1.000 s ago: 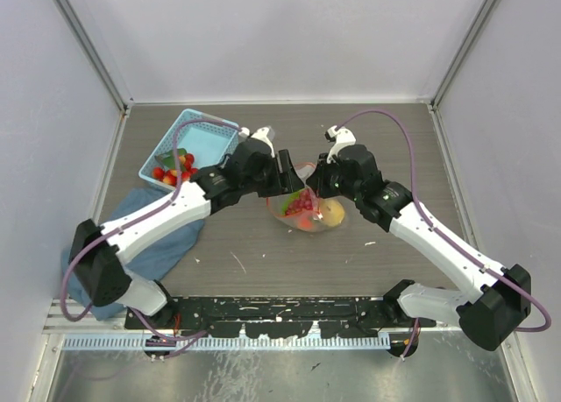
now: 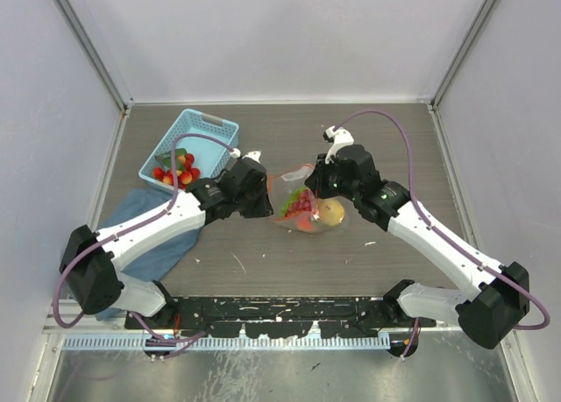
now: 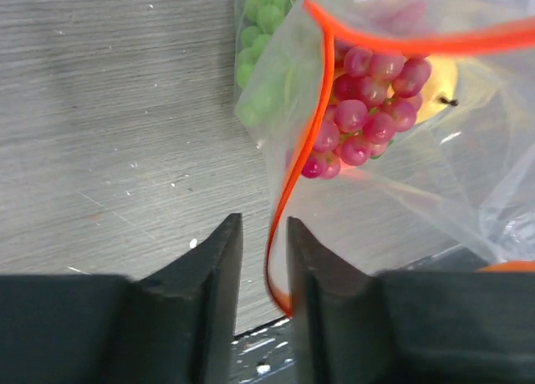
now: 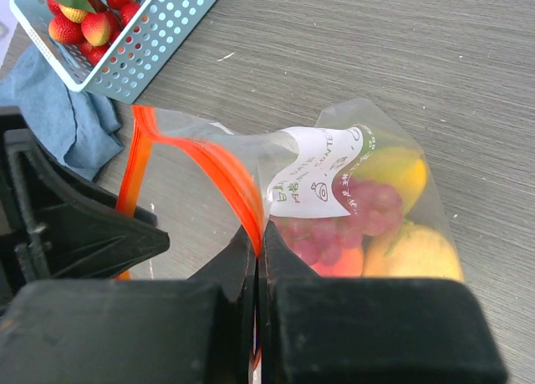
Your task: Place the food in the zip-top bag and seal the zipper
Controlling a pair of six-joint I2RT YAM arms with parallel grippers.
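Note:
The clear zip top bag (image 2: 282, 188) lies mid-table with its orange-edged mouth spread. Inside are green grapes (image 3: 269, 17), red grapes (image 3: 368, 99) and yellow and orange-red fruit (image 4: 415, 252). My right gripper is shut on the orange zipper edge at one side of the mouth. At the opposite side, my left gripper has its fingers part open, one on each side of the orange edge (image 3: 308, 141). A narrow gap shows between those fingers, so they do not grip it firmly.
A light blue basket (image 2: 210, 127) at the back left holds several strawberries (image 2: 188, 176). Beside it, a blue cloth (image 2: 171, 249) lies along the left of the table. Bare tabletop (image 2: 394, 144) shows behind and right of the bag.
The left gripper has drawn back leftward from over the bag's mouth to the mouth's left edge. My right arm and the bag's filled part look still.

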